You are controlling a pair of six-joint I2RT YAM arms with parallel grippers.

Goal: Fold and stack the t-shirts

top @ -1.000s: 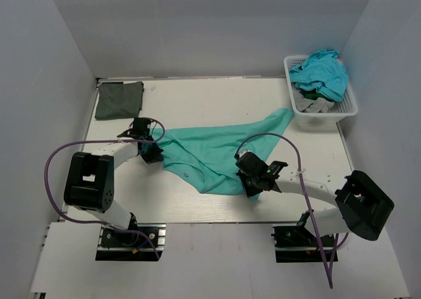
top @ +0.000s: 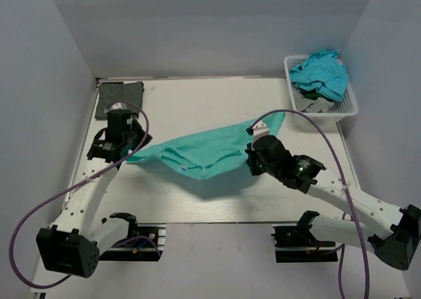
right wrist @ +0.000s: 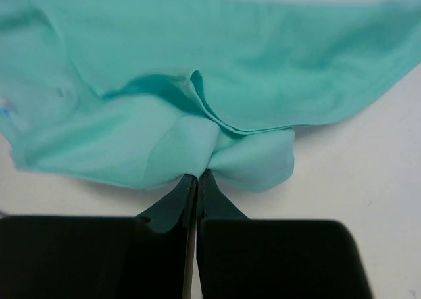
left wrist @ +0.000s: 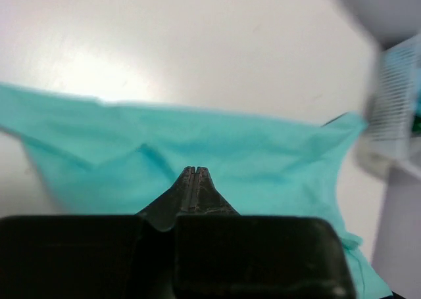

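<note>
A teal t-shirt (top: 217, 148) stretches across the middle of the table, its near part raised above a shadow. My right gripper is shut on its near edge, where cloth bunches between the fingertips. At the shirt's left end, my left gripper (top: 147, 140) is shut, and the cloth there has moved along with it. In the left wrist view the fingertips (left wrist: 187, 194) meet in front of blurred teal cloth (left wrist: 230, 144); the pinched fold itself is hidden.
A folded dark grey cloth (top: 119, 99) lies at the back left. The white basket (top: 348, 108) at the back right holds a blue garment (top: 321, 74) and other clothes. Bare table (top: 204, 102) shows behind the shirt and along the front.
Both grippers have risen; the left moved left and back, the right slightly right and back. The shirt's left end shifted left, and its near part came up off the table.
</note>
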